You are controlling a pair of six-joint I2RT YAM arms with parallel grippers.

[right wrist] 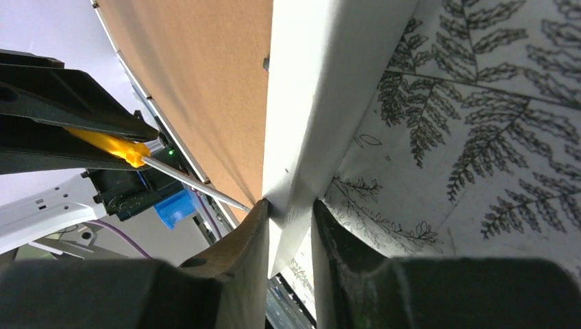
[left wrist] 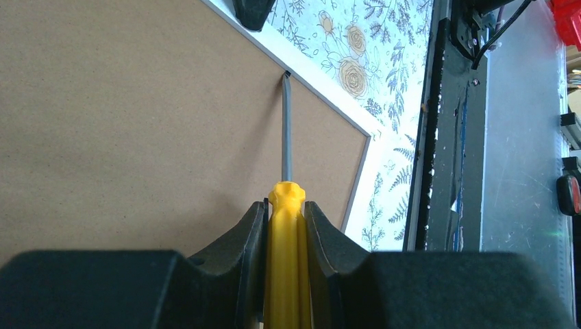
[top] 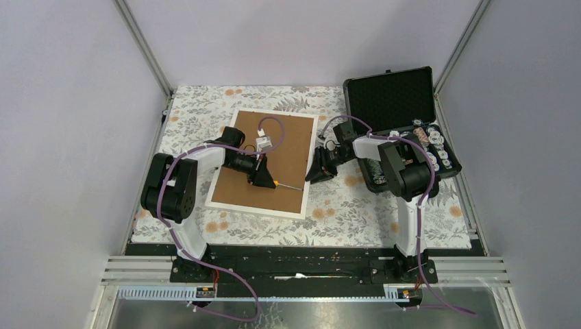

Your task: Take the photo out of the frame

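Note:
The picture frame lies face down, its brown backing board (top: 279, 197) up inside a white border (top: 257, 212). My left gripper is shut on the yellow handle (left wrist: 286, 240) of a screwdriver. Its metal shaft (left wrist: 286, 130) reaches over the board, and the tip meets a small dark tab (left wrist: 287, 73) at the border's inner edge. My right gripper straddles the frame's right side (right wrist: 301, 116), one finger on the board side and the other outside. Whether both fingers press on it cannot be told. The photo is hidden.
An open black case (top: 390, 99) with several rolls and other items stands at the back right, under the right arm. Another dark tab (right wrist: 266, 64) shows along the inner edge. The patterned table (top: 356, 226) is clear in front of the frame.

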